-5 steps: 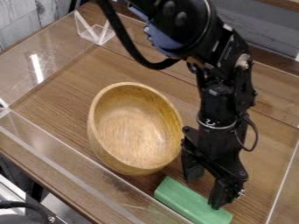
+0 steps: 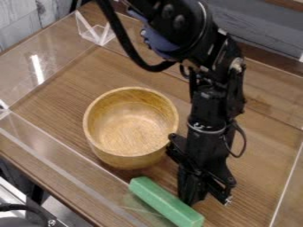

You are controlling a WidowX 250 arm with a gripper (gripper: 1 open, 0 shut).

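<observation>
My black gripper (image 2: 190, 182) reaches down from the top centre to just right of a tan bowl (image 2: 112, 124). Its fingertips are low over the wooden table, beside a green bar (image 2: 164, 202) at the bottom centre. The gripper looks shut, with nothing visible between its fingers, though the dark fingers are hard to separate.
The wooden table (image 2: 254, 133) is clear on the right. A clear plastic object (image 2: 97, 28) stands at the back left. A transparent strip runs along the lower left edge of the table.
The green bar has moved left, now nearer the bowl's lower side. The gripper has shifted left and sits closer to the bowl than about a second ago.
</observation>
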